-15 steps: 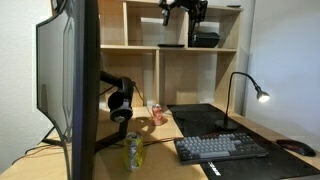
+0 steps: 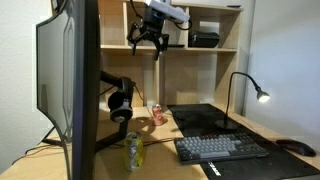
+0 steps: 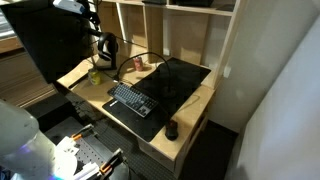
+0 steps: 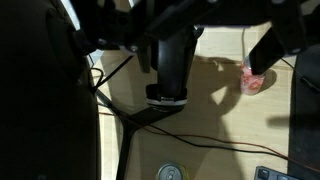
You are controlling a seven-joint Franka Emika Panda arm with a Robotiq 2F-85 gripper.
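Observation:
High above the desk [image 2: 40, 165], my gripper [image 2: 147, 42] hangs with its black fingers spread apart and nothing between them. Down on the desk, a yellow-green can [image 2: 133, 151] stands upright near the monitor's edge. Farther back is a red can [image 2: 157, 115], also upright. From the wrist, the red can [image 4: 250, 80] shows at the right, while only the top of the yellow-green can [image 4: 171, 172] appears at the lower edge. Both cans are well below the gripper and touch no finger.
A big dark monitor [image 2: 82, 90] fills the left side, its black arm bearing a dark cylinder [image 2: 121, 102]. A keyboard [image 2: 220, 147] lies on a black mat and a mouse on the bare wood beside it, with a lamp [image 2: 262, 97] behind. Shelves [image 2: 115, 25] stand at the back.
My gripper has come down and moved left in exterior view 1, from near the shelf's top right towards the monitor. The cans and other desk items have stayed where they were.

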